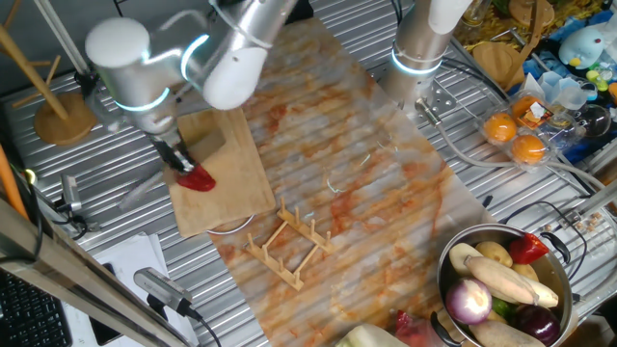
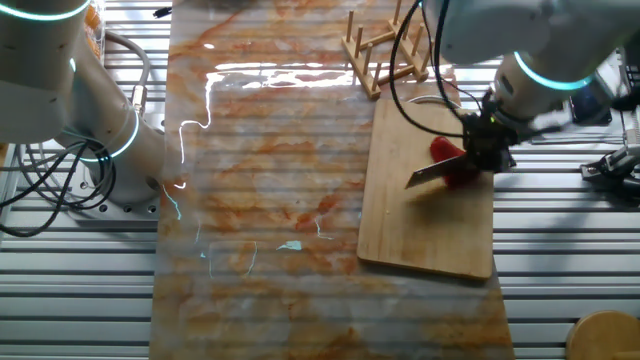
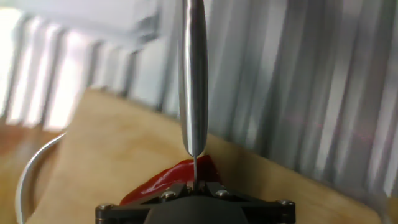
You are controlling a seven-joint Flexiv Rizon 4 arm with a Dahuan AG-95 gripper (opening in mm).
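My gripper (image 1: 181, 166) is shut on a knife, close to where blade and handle meet. In the wrist view the metal knife handle (image 3: 194, 81) extends away from the fingers, and the thin blade edge runs into them. The knife blade (image 2: 432, 173) reaches over the wooden cutting board (image 2: 415, 235) in exterior view 2. A red pepper (image 1: 196, 178) is right at the gripper, above the board, and shows on both sides of the blade in exterior view 2. Whether it touches the board or hangs on the blade, I cannot tell.
A wooden peg rack (image 1: 289, 251) stands beyond the board's lower edge. The metal pot (image 1: 448, 280) at the lower right is full of vegetables. The base of my own arm (image 1: 415, 58) rises at the back. The marbled mat (image 1: 357, 183) is mostly bare.
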